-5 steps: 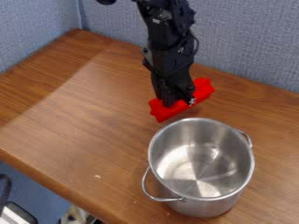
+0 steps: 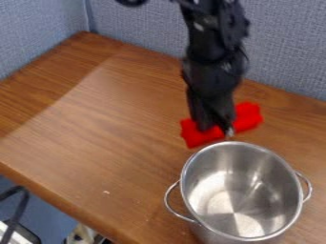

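Note:
A red object (image 2: pixel 249 115), flat and elongated, lies on the wooden table just behind a steel pot (image 2: pixel 239 193). My black gripper (image 2: pixel 219 126) is down over its middle, hiding part of it. Whether the fingers are open or shut on it cannot be made out.
The wooden table (image 2: pixel 95 133) is clear on the left and centre. Grey padded walls rise behind it. At the lower left, past the table's edge, is a dark cable with some clutter.
My arm has moved right and stands more upright, lower over the red object, which appears shifted rightward. The pot also appears further right in the view.

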